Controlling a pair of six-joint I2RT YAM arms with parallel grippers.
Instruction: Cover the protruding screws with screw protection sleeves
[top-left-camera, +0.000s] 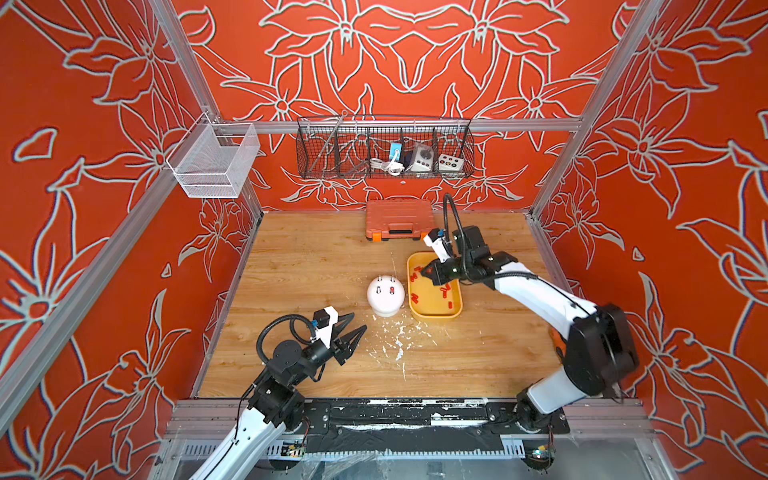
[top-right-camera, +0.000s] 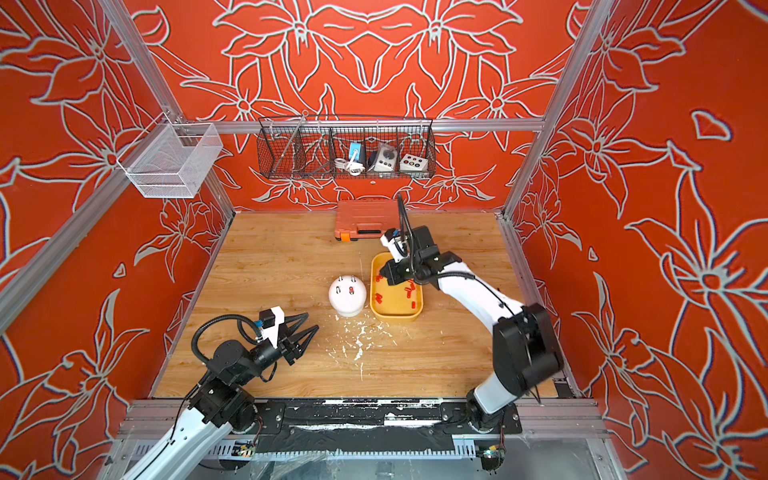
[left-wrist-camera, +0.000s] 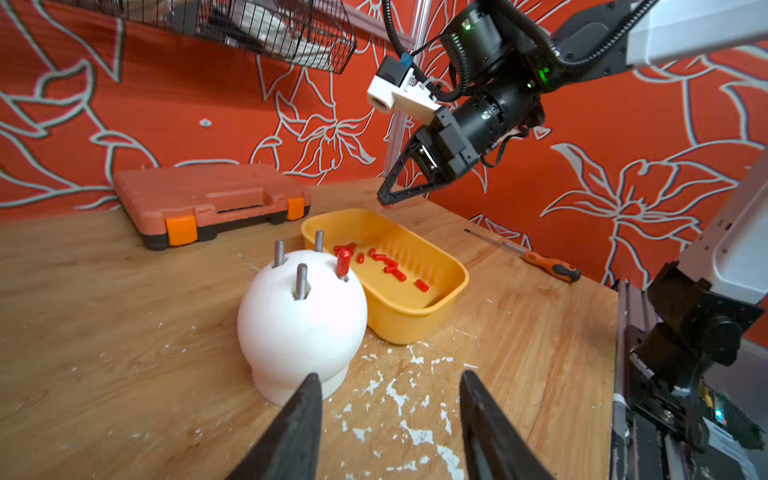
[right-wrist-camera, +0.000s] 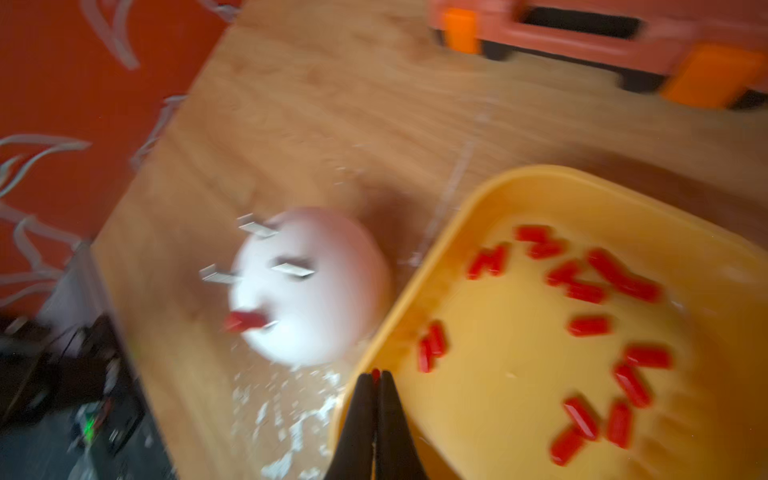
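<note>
A white domed fixture (left-wrist-camera: 300, 336) on the table carries upright screws; one wears a red sleeve (left-wrist-camera: 344, 262), the others show bare metal (left-wrist-camera: 301, 280). Right of it, a yellow tray (right-wrist-camera: 512, 336) holds several loose red sleeves (right-wrist-camera: 589, 325). My right gripper is above the tray, blurred in its own view, shut, with a speck of red at the tips; whether that is held or behind them I cannot tell. My left gripper hangs front-left of the fixture, open, nothing between its fingers.
An orange case (top-left-camera: 400, 209) lies behind the tray; a screwdriver (left-wrist-camera: 544, 262) is at the right edge. A wire basket (top-left-camera: 336, 152) hangs on the back wall. White flakes lie before the fixture; the table's left is clear.
</note>
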